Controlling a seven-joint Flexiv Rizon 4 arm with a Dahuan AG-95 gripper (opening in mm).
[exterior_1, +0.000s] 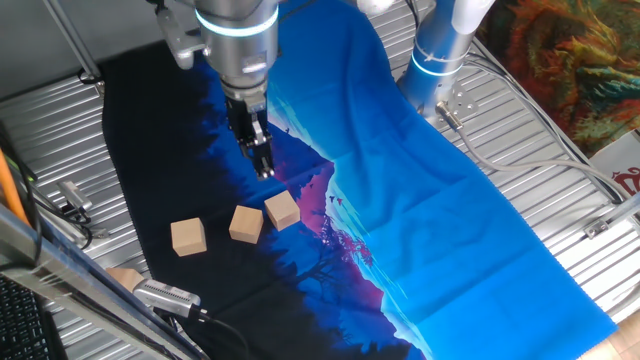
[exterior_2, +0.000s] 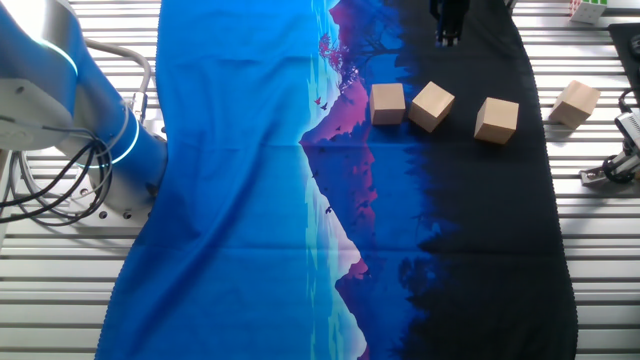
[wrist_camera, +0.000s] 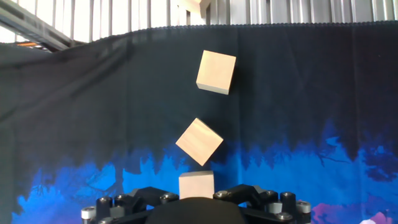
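Note:
Three plain wooden cubes lie in a loose row on the cloth. The one nearest the cloth's purple band (exterior_1: 283, 210) sits close to the middle cube (exterior_1: 247, 224); the third cube (exterior_1: 188, 237) stands apart on the black part. My gripper (exterior_1: 264, 174) hangs above the cloth, pointing down, clear of all the cubes. In exterior view 2 only the lower end of the gripper (exterior_2: 447, 41) shows at the top edge. The wrist view has the nearest cube (wrist_camera: 196, 185) partly covered by the gripper's dark body. No cube is seen held; how far the fingers stand apart is unclear.
A fourth wooden cube (exterior_2: 574, 103) rests beyond the cloth's edge on the metal slats. A camera-like device (exterior_1: 167, 298) with a cable stands near that edge, beside a metal frame bar. The blue part of the cloth (exterior_1: 470, 240) is bare, with some wrinkles.

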